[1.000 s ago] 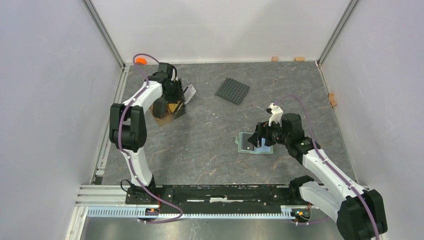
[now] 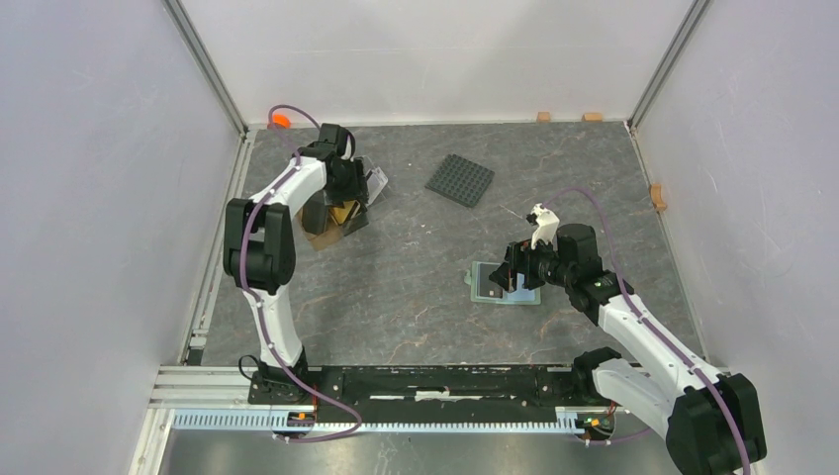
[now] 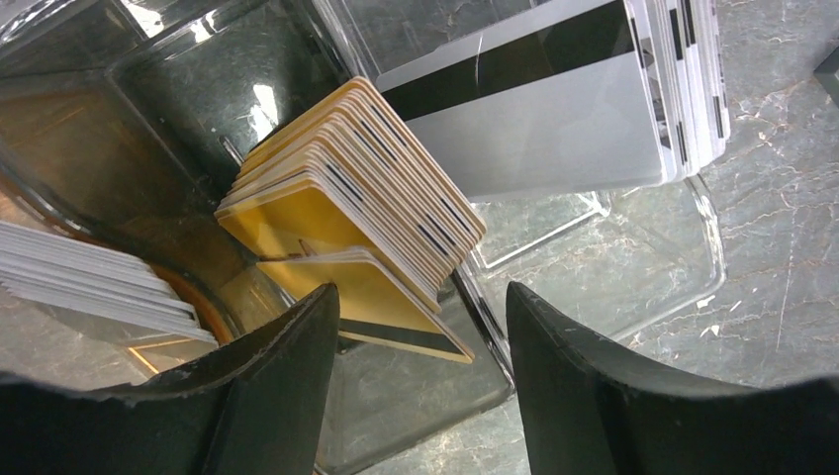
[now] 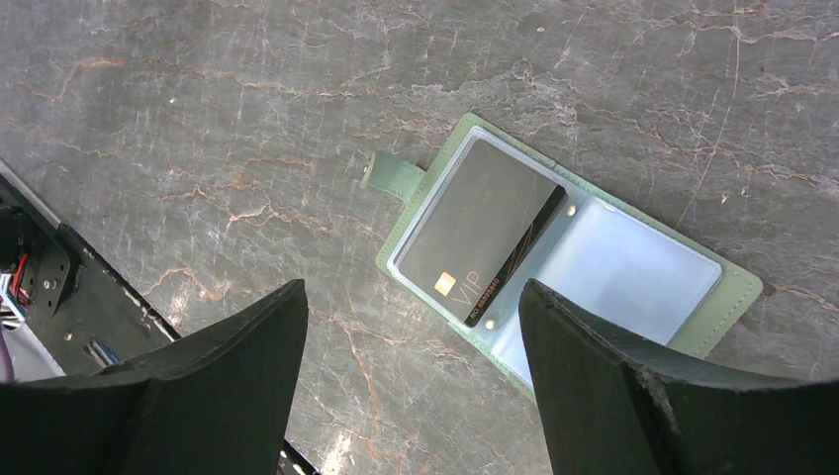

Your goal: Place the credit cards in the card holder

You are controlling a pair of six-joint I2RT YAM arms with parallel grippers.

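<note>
My left gripper is open over clear compartmented trays of cards. In the left wrist view, a stack of gold cards [image 3: 351, 183] sits between white striped cards [image 3: 534, 129] and another white-edged stack [image 3: 89, 282]; one gold card [image 3: 386, 312] leans out near the fingertips. My right gripper is open above the green card holder [image 4: 727, 302], which lies open with a dark VIP card [image 4: 475, 218] in its left side and a pale, empty-looking right side.
A dark gridded mat [image 2: 459, 180] lies at the back middle. The centre of the grey table [image 2: 406, 307] is clear. An orange object [image 2: 281, 120] is at the back left, and small wooden blocks sit along the back and right edges.
My left arm has shifted slightly to the right over the card trays. The right arm and card holder look unchanged.
</note>
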